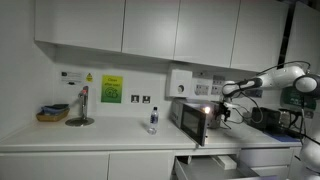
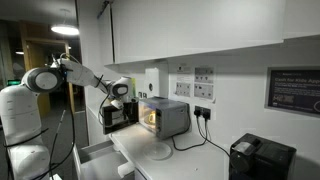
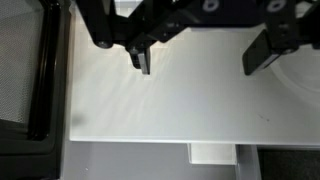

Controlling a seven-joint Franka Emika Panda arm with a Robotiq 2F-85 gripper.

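My gripper is open above the white counter, and nothing is between its fingers. In exterior view 2 the gripper hangs in front of the microwave, whose lit inside shows. The microwave's door stands open in exterior view 1. Dark mesh of what looks like that door fills the left edge of the wrist view. A white plate lies on the counter beside the microwave; part of a round plate also shows at the right of the wrist view.
Below the counter a drawer is pulled out. A bottle, a tap and a basket stand farther left. Black appliance sits at the counter's far end. Between basket and bottle, the worktop is mostly clear.
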